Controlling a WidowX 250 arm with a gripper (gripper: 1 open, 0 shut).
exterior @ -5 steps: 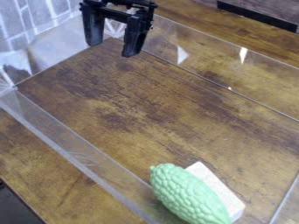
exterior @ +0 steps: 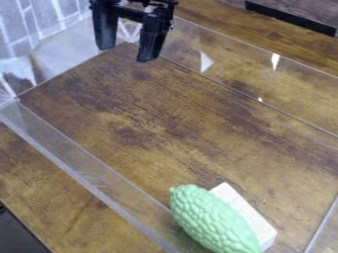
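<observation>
My black gripper [exterior: 129,34] hangs at the top left of the camera view, open, its two fingers apart with nothing visible between them. At the bottom right, far from it, a pale green bumpy vegetable, like a bitter melon [exterior: 211,215], lies diagonally against a small white block [exterior: 246,206], which it partly covers.
Clear plastic walls [exterior: 79,168] edge the wooden surface [exterior: 158,124] on several sides. The middle of that surface is bare. A whitish translucent sheet [exterior: 40,40] is at the top left, and a dark strip [exterior: 297,10] at the top right.
</observation>
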